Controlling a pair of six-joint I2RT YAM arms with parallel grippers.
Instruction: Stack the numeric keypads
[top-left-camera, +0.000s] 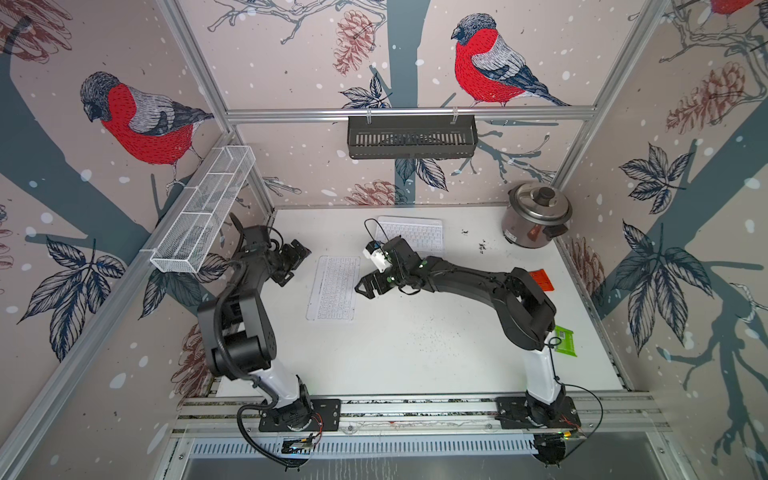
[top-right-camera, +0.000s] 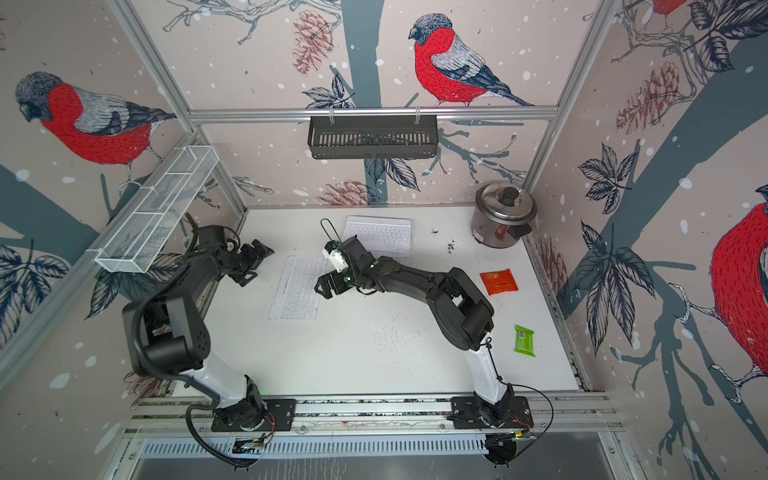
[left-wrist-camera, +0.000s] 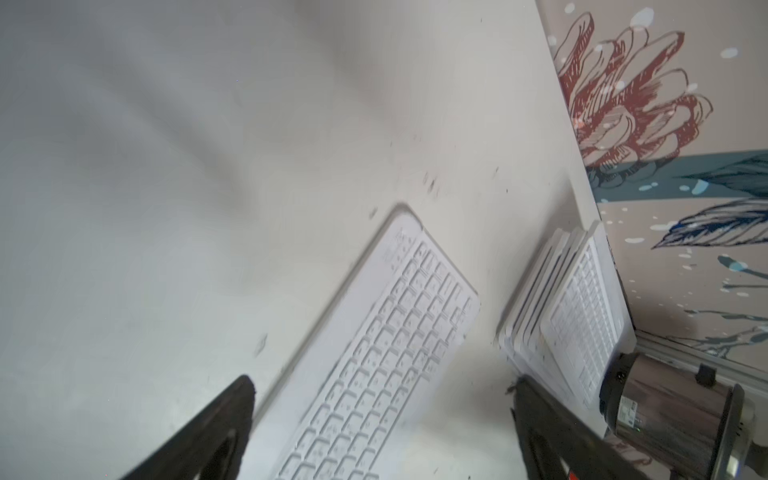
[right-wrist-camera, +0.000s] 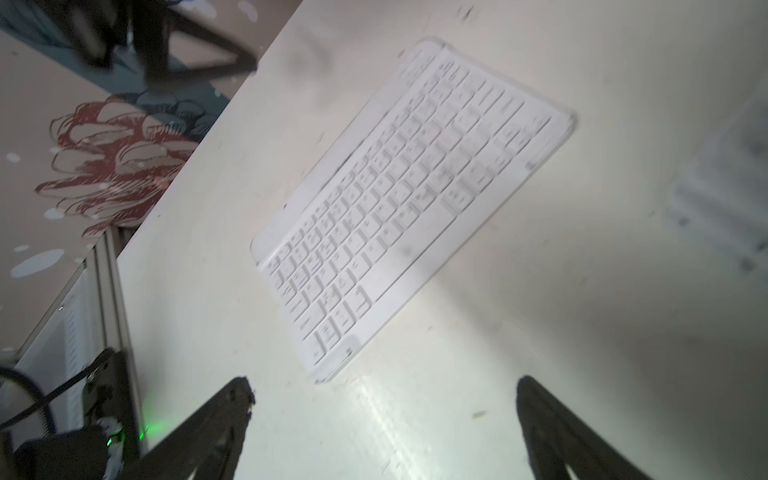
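Note:
A white keypad (top-left-camera: 334, 288) lies flat on the left part of the table; the right wrist view shows this keypad (right-wrist-camera: 416, 192) whole. Farther back, a stack of white keypads (top-left-camera: 412, 233) rests near the rear edge, and the left wrist view catches the stack's layered side (left-wrist-camera: 560, 296). Left of the single keypad, my left gripper (top-left-camera: 293, 264) hovers open, nothing between its fingers. My right gripper (top-left-camera: 370, 289) is above the table just beyond the keypad's right edge, open and empty. In the top views the right arm partly covers the stack's front.
A metal pot (top-left-camera: 537, 214) stands at the back right corner. An orange packet (top-right-camera: 499, 281) and a green packet (top-right-camera: 524, 341) lie along the right side. A white wire shelf (top-left-camera: 204, 208) hangs at the left, a dark basket (top-left-camera: 412, 137) at the back. The table's front middle is free.

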